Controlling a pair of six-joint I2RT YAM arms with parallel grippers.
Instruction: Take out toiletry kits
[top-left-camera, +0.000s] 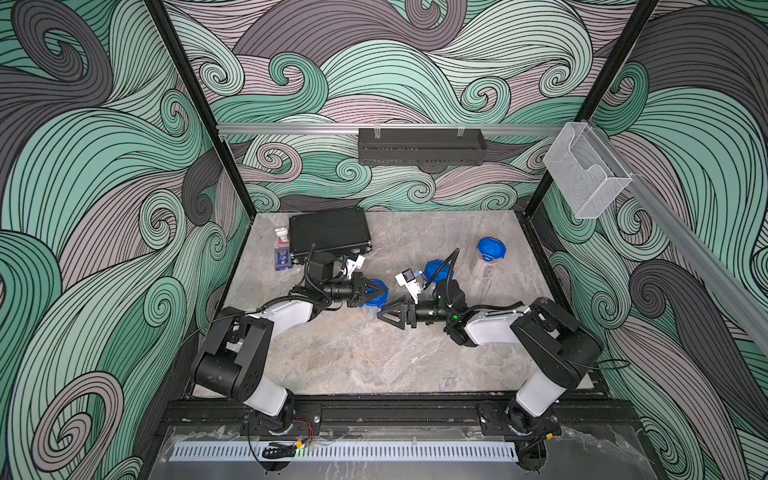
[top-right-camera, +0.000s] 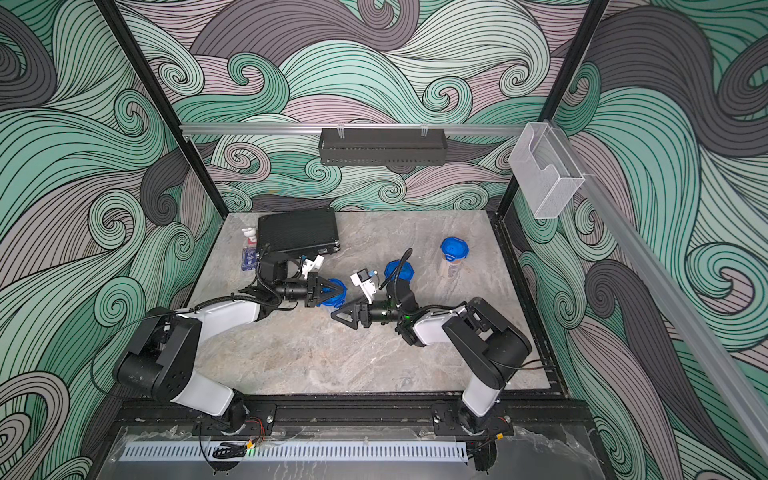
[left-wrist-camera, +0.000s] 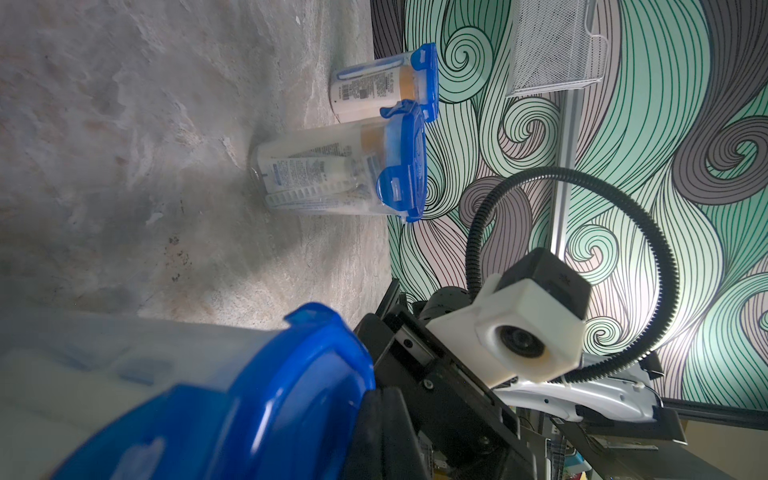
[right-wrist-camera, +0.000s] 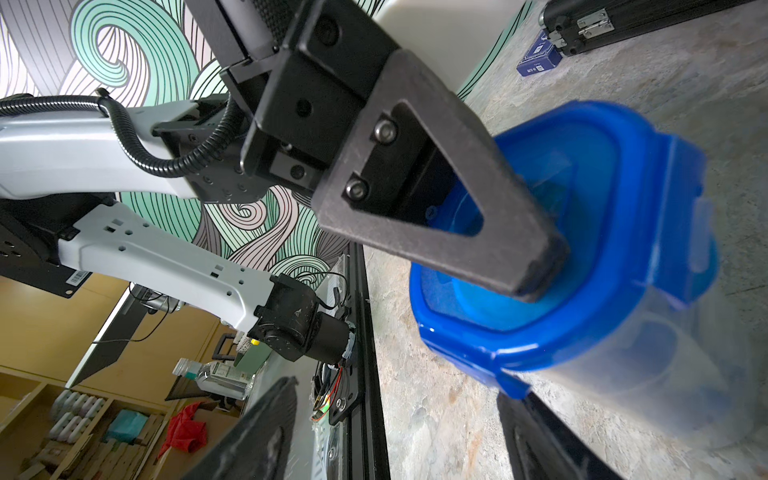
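Three clear tubs with blue lids stand on the table: a near tub (top-left-camera: 373, 293), a middle tub (top-left-camera: 437, 269) and a far right tub (top-left-camera: 491, 249). My left gripper is shut. In the right wrist view its fingers (right-wrist-camera: 448, 184) lie across the top of the near tub's lid (right-wrist-camera: 592, 272), with nothing showing between them; whether they press on it I cannot tell. My right gripper stands open, its fingers (right-wrist-camera: 552, 440) low beside the same tub's lid edge, and nothing is between them. Through the walls of the other two tubs (left-wrist-camera: 320, 172) white packages show.
A black case (top-left-camera: 329, 229) lies at the back left, with a blue box (top-left-camera: 282, 257) and a small bottle (top-left-camera: 281, 234) beside it. On the back rail hangs a black tray (top-left-camera: 421, 148), and a white mesh basket (top-left-camera: 584, 176) is mounted at right. The front table is clear.
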